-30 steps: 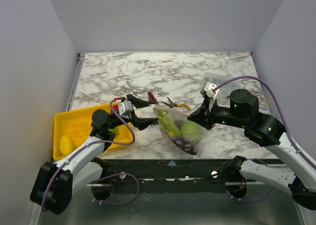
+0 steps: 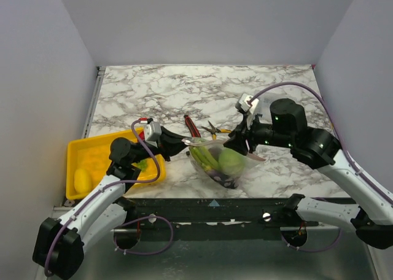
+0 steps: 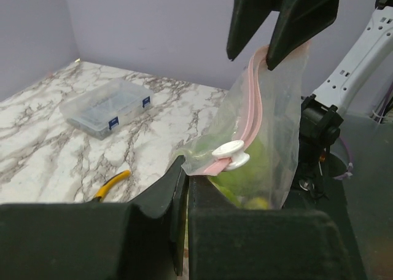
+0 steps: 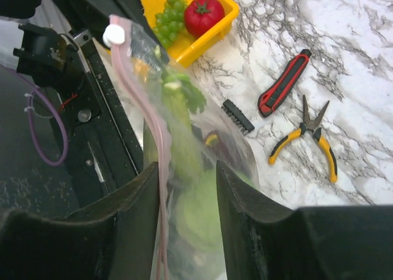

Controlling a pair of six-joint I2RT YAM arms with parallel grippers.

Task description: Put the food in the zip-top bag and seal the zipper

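The clear zip top bag (image 2: 216, 164) hangs between my two grippers, holding green vegetables, a round pale green food (image 2: 231, 161) and something dark purple low down. My left gripper (image 2: 184, 142) is shut on the bag's top corner, beside the white zipper slider (image 3: 229, 149). The pink zipper strip (image 3: 253, 108) rises from that corner toward the right gripper's fingers in the left wrist view. My right gripper stands part open at the other end of the bag's mouth. The zipper strip passes close by one of its fingers, with bag film between them.
A yellow bin (image 2: 92, 158) at the left holds a tomato (image 4: 204, 16), grapes (image 4: 169, 20) and a yellow item. Behind the bag lie a red-black cutter (image 4: 285, 83), pliers (image 4: 312, 132) and a small dark block (image 4: 237, 116). A clear case (image 3: 109, 107) lies farther back.
The left gripper went from open to shut at the bag's corner. My right gripper opened and shifted left, slackening the bag's mouth.
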